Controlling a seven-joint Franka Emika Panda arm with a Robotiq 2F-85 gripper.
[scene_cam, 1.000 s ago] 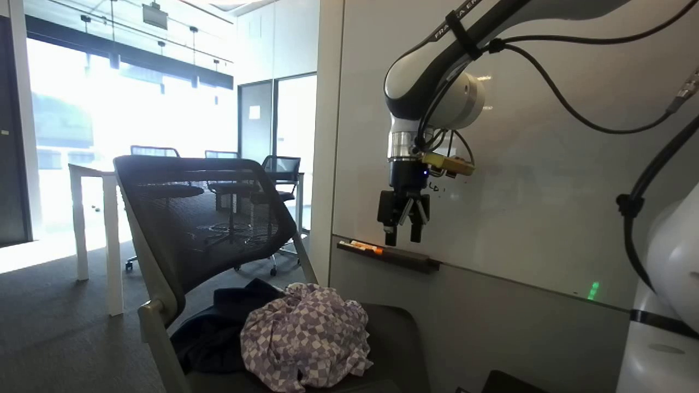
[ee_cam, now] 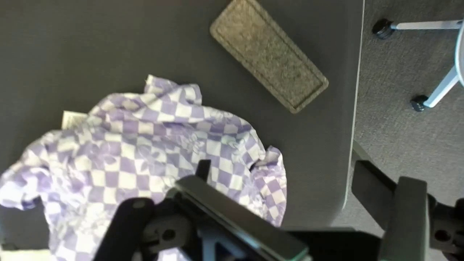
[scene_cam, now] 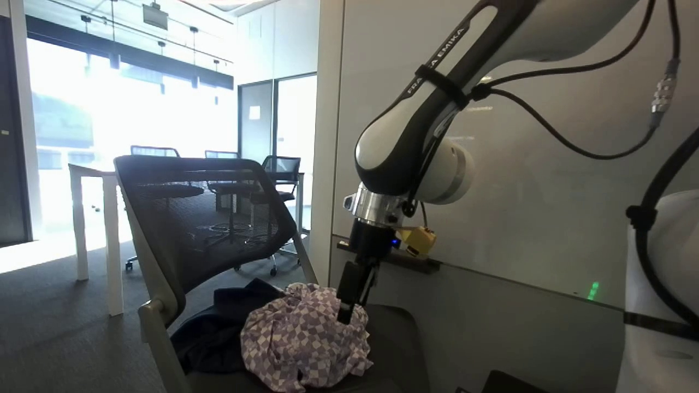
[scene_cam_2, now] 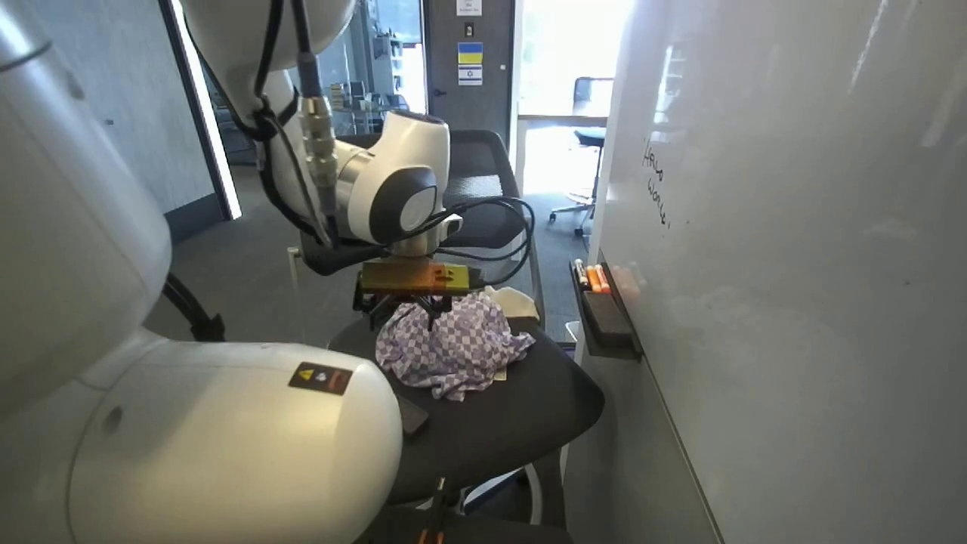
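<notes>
A crumpled purple-and-white checkered cloth lies heaped on the black chair seat. Over the heap, my gripper points down with its two fingers spread apart. From the wrist, one finger overlaps the checkered cloth, while the opposite finger shows past the seat's edge. Nothing appears between them. In exterior view 1 the fingertips overlap the upper right of the heap; whether they touch the fabric I cannot tell. A grey felt-like block rests on the seat, apart from the cloth.
Dark fabric lies behind the heap, against the chair's mesh backrest. Beside the chair is a whiteboard with a marker tray sticking out. Bare seat surrounds the block.
My arm has come down and to the left in exterior view 1, from in front of the whiteboard to the cloth. The gripper has turned and tilted. The cloth looks unmoved.
</notes>
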